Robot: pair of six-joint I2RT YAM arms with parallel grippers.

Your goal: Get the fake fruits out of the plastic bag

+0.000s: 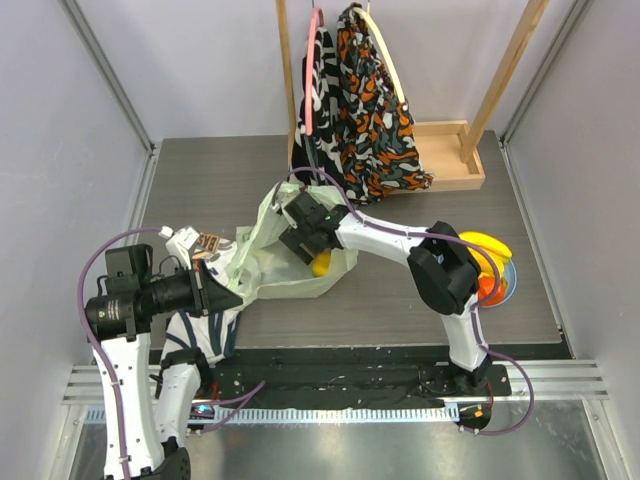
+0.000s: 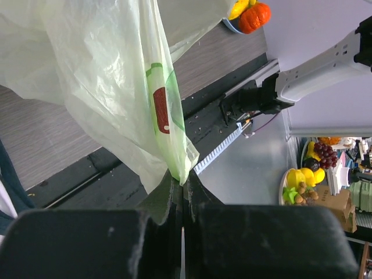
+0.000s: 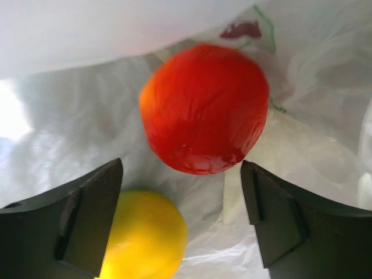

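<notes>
The pale plastic bag [image 1: 270, 265] lies open mid-table. My left gripper [image 1: 215, 295] is shut on a gathered edge of it at the left. My right gripper is down inside the bag, open, with its fingers beside a red fruit [image 3: 203, 107] just beyond the tips and a yellow fruit [image 3: 148, 235] at the left finger. In the top view the yellow fruit [image 1: 321, 263] shows below that gripper; the red one is hidden.
A blue bowl [image 1: 508, 288] of bananas and other fruit stands at the right. Patterned bags [image 1: 370, 120] hang over a wooden stand at the back. A striped cloth [image 1: 190, 335] lies front left.
</notes>
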